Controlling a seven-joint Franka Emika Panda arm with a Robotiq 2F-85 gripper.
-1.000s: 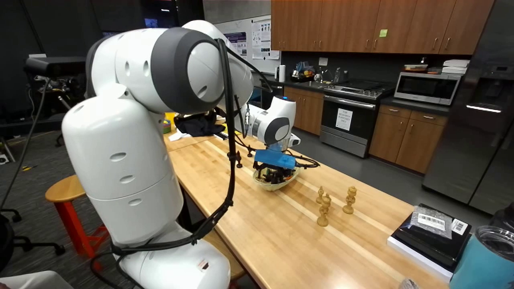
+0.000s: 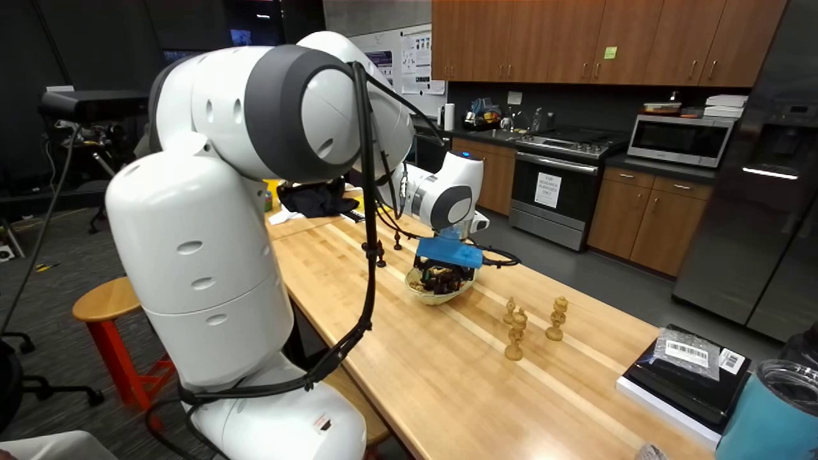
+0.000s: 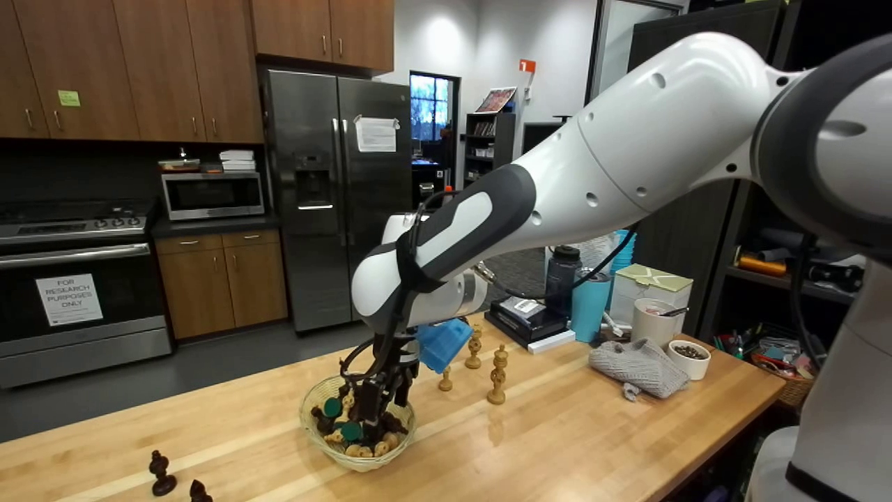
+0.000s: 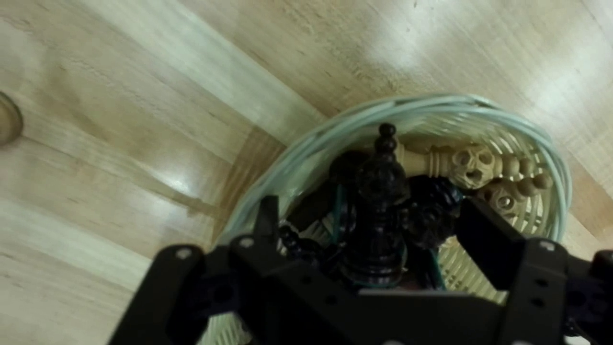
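My gripper is open, its dark fingers spread over the wicker basket. Between the fingers a dark carved chess piece lies among other pieces inside the basket, some of them right against it. Light chess pieces rest on their sides near the basket's wall. Exterior view 2 shows the gripper low over the basket, with green-based pieces beneath; its fingertips are hard to make out there. The blue wrist mount hides part of the basket in exterior view 1.
Several light pieces stand upright on the table, including a tall one. Dark pieces stand on the basket's other side from these. A black box, blue tumbler and grey cloth occupy the far end.
In exterior view 1 the arm and blue mount have shifted slightly to the right above the basket. The standing light pieces have not moved.
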